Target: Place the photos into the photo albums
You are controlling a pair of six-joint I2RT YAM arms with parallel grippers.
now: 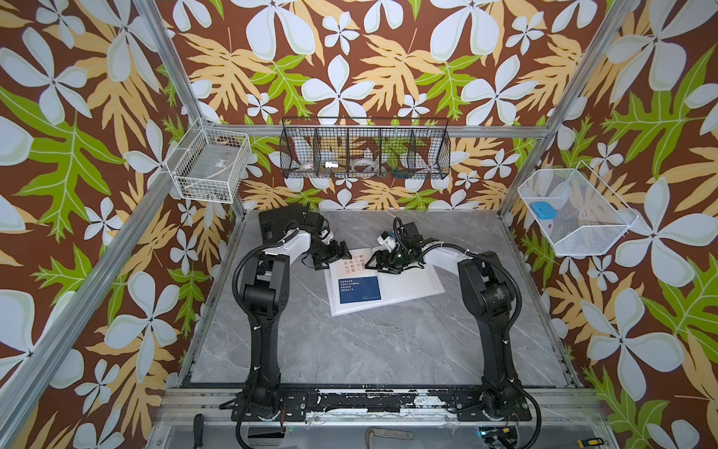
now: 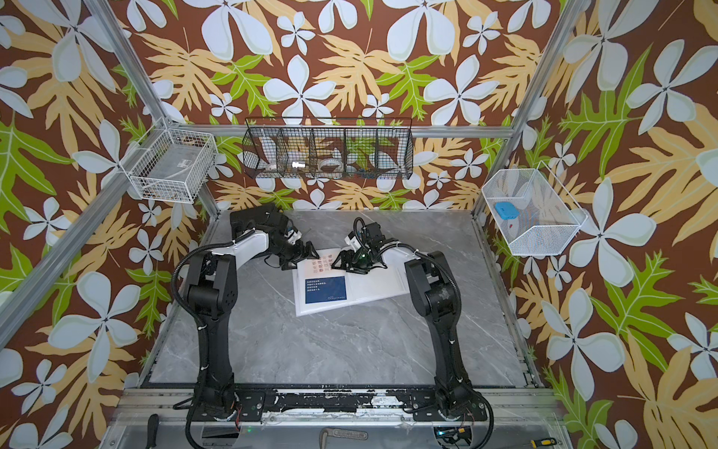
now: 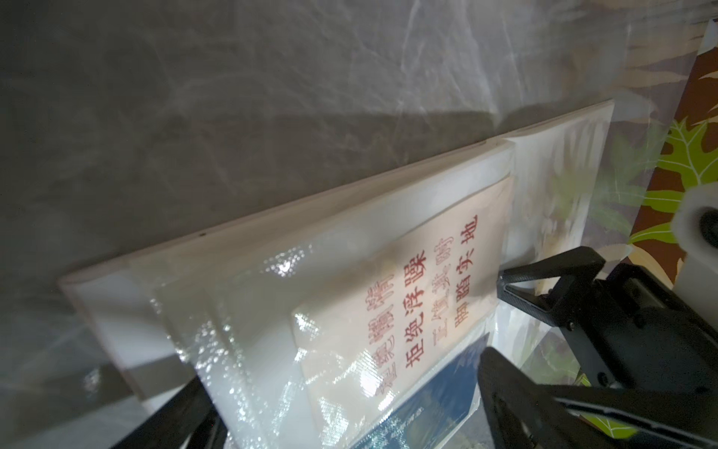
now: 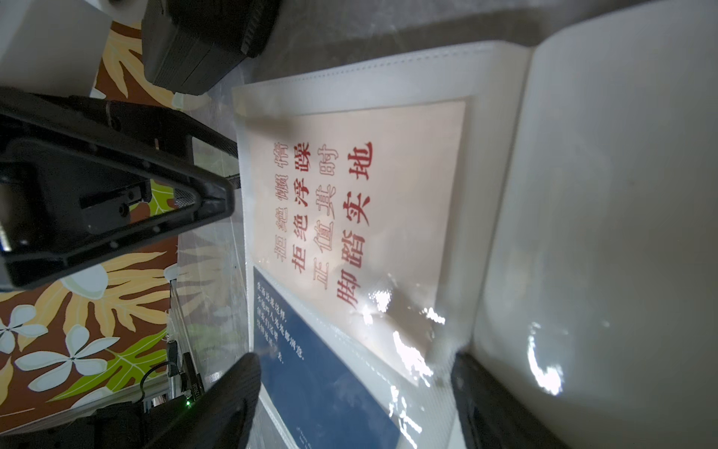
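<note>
An open white photo album (image 1: 404, 295) lies at an angle on the grey table. Its left page pocket holds a cream photo with red characters (image 4: 374, 194) in the upper half and a dark blue photo (image 1: 359, 290) with white writing below. The right page (image 4: 598, 224) looks blank where it shows. At the album's upper left edge is my left gripper (image 1: 335, 255), open, the left page's edge between its fingers. My right gripper (image 1: 381, 262) stands open over the album near the fold, beside the cream photo; in the right wrist view its fingers (image 4: 493, 404) are apart with no object held.
A black box-like object (image 1: 280, 220) is behind the left arm at the back left. Wire baskets hang on the walls, including a black one (image 1: 364, 153) at the back and a white one (image 1: 576, 213) at right. The table's front is clear.
</note>
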